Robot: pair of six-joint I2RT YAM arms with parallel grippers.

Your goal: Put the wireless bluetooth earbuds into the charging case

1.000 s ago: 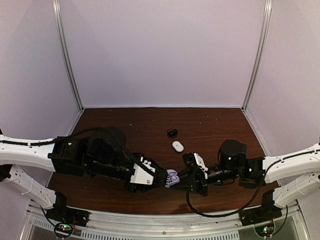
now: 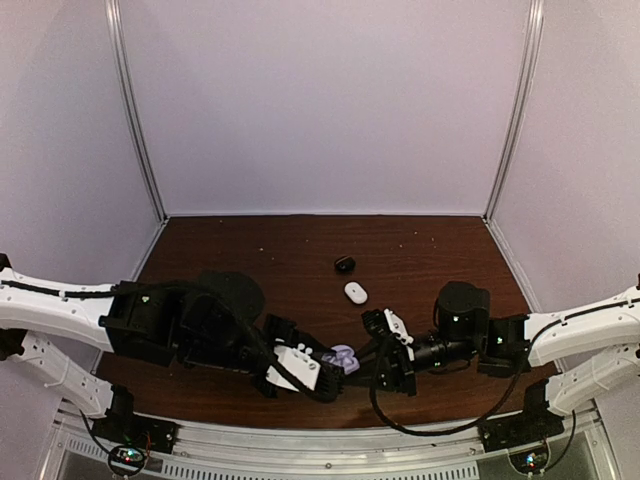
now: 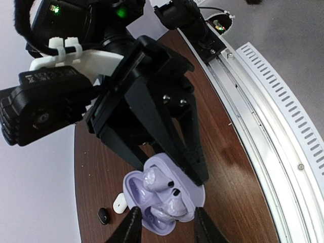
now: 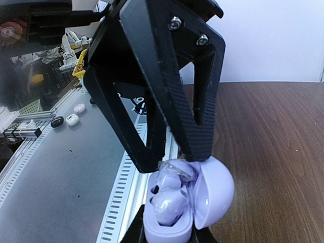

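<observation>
The lilac charging case (image 4: 215, 192) has its lid open. My right gripper is shut on it, holding it above the table. Two lilac earbuds lie in the case: one earbud (image 3: 154, 180) sits towards the right gripper, the other earbud (image 3: 174, 207) nearer my left gripper. Whether either is fully seated, I cannot tell. My left gripper has its fingers apart close to the case, with no earbud clamped between them. In the right wrist view the left fingers (image 4: 195, 136) reach down to the case's upper edge.
On the table behind the arms lie a closed white case (image 2: 355, 292) and a black case (image 2: 344, 265). The brown table (image 2: 250, 245) is otherwise clear at the back. Its front edge meets a metal rail (image 2: 330, 440) just below both grippers.
The left gripper has shifted and turned towards the table's front, beside the case. The case and right gripper stay almost where they were.
</observation>
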